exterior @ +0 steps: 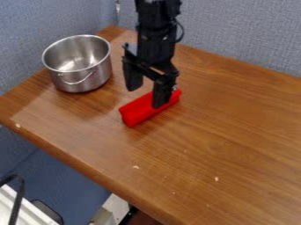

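A red block (140,111) lies diagonally on the wooden table, left of the middle. My black gripper (150,81) is open directly over it, one finger on either side, with the block's far end partly hidden behind it. Whether the fingers touch the block cannot be told. A steel pot (77,63) stands to the left at the back, apart from the block.
The wooden table (223,158) is clear to the right and front. Padded grey-blue walls (247,26) border the back and left. Below the table's left edge, some cables and white items lie on a blue floor.
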